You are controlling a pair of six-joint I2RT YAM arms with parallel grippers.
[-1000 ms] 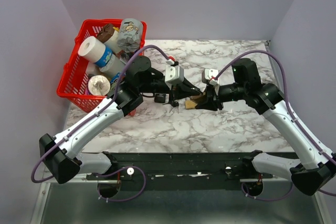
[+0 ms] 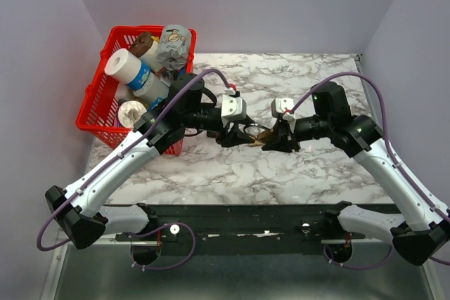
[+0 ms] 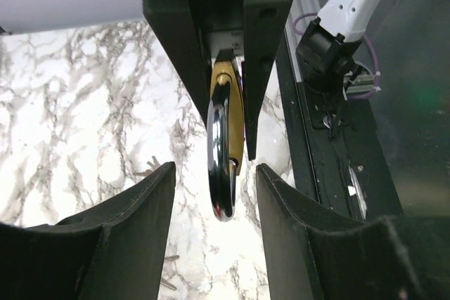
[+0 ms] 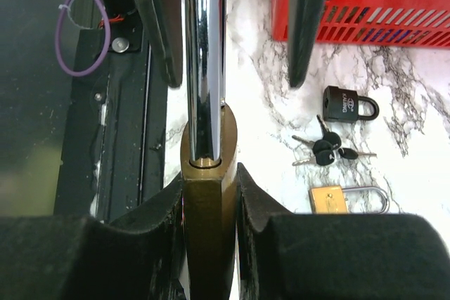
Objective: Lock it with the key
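Observation:
A brass padlock (image 4: pixel 209 209) is held up off the table in my right gripper, which is shut on its body. Its silver shackle (image 3: pixel 219 149) points toward my left gripper. That gripper is open, its fingertips spread on either side of the shackle, with a gap to each side. The shackle appears edge-on, so I cannot tell whether it is locked. On the table in the right wrist view lies a ring of several black-headed keys (image 4: pixel 323 147). No key shows in the held padlock.
A black padlock (image 4: pixel 341 105) and a second brass padlock (image 4: pixel 328 200) lie near the keys. At the back left stands a red basket (image 2: pixel 105 130) full of goods. The marble tabletop (image 2: pixel 330 173) is clear at the right and front.
My left gripper has turned and come lower, and its fingers now show apart beside the shackle. It hides the keys in the top view. The right arm has barely moved.

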